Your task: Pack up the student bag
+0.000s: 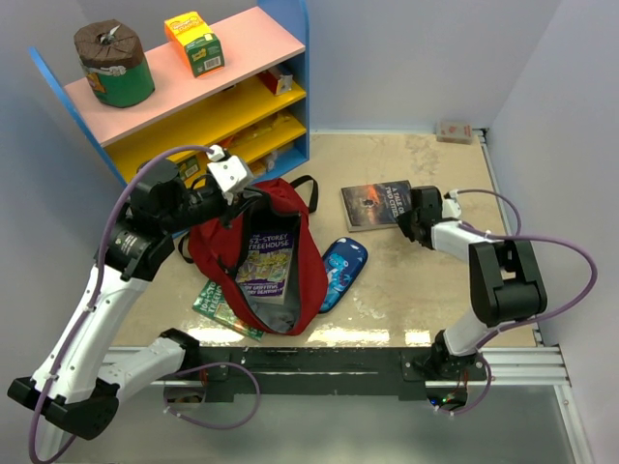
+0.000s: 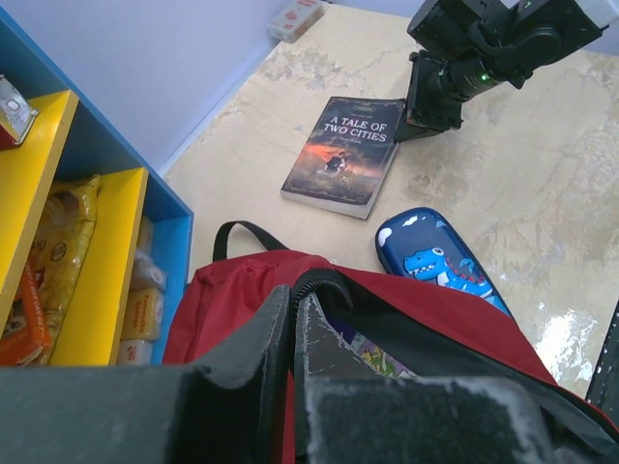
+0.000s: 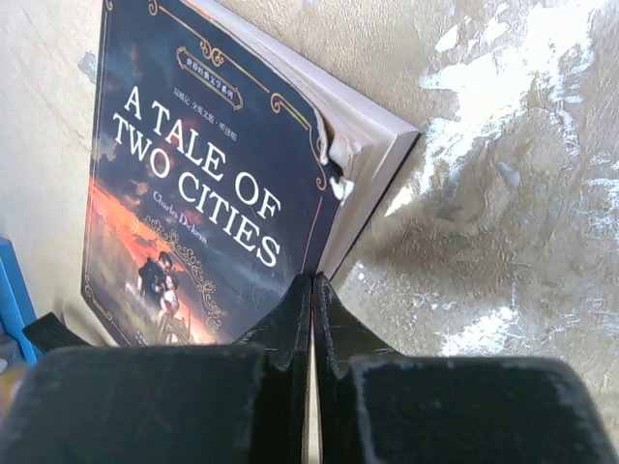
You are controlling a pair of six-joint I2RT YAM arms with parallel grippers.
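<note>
The red bag [image 1: 215, 253] stands gaping, a purple Treehouse book [image 1: 267, 259] inside it. At the bag's upper rim [image 2: 324, 278], my left gripper is shut on the dark-edged fabric. Flat on the floor lies the dark book "A Tale of Two Cities" [image 1: 368, 206], one cover corner frayed in the right wrist view. My right gripper is shut, its tips against the book's edge [image 3: 334, 246]; no book thickness shows between them. A blue dinosaur pencil case [image 1: 343, 274] lies right of the bag. A green book [image 1: 215, 307] is partly under the bag.
A shelf unit [image 1: 218, 104] with pink and yellow boards stands behind the bag. A small clear box [image 1: 454, 131] sits by the back wall. Open floor surrounds the dark book, with a wall on the right.
</note>
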